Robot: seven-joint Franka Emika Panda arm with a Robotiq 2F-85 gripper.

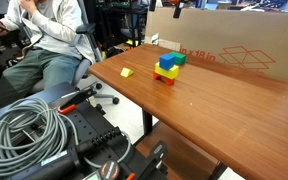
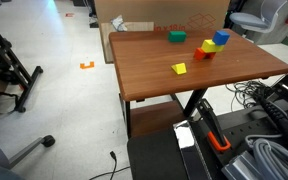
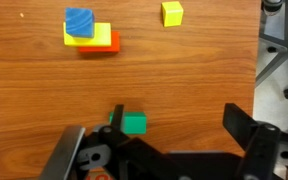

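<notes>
A stack stands on the wooden table: a blue block on a yellow block, over a red block. A green block lies apart from it, as exterior view 2 shows, where the green block is at the far side. One small yellow block sits alone near the table's edge. In the wrist view my open gripper is over the table, the green block showing between the fingers, closer to the left one. Dark fingertips show at the top of exterior view 1.
The table is bare on its right side. A big cardboard box stands behind it. Coiled cable and dark equipment lie in front, and a seated person is at the left.
</notes>
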